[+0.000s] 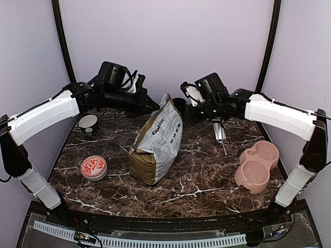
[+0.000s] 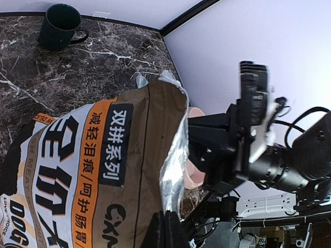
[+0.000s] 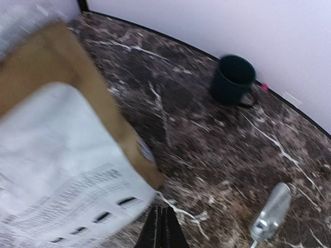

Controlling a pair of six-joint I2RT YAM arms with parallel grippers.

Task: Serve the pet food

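Observation:
The pet food bag (image 1: 161, 135) stands mid-table, leaning right toward its silver-lined top. At that top edge, my left gripper (image 1: 156, 107) is shut on the thin bag rim; in the left wrist view its fingers (image 2: 164, 230) meet along the silver edge. To the right of the bag, my right gripper (image 1: 190, 120) is clear of it. In the right wrist view its fingers (image 3: 159, 230) are together with nothing between them, and the bag (image 3: 57, 129) is outside them at left, blurred. A metal scoop (image 1: 220, 135) and a pink double bowl (image 1: 257, 168) lie on the right.
A dark green mug (image 3: 232, 80) stands at the back, partly hidden behind the bag in the top view. On the left are a red-patterned lidded can (image 1: 93, 167) and a white-and-blue cup (image 1: 88, 123). The front centre-right tabletop (image 1: 207, 178) is bare.

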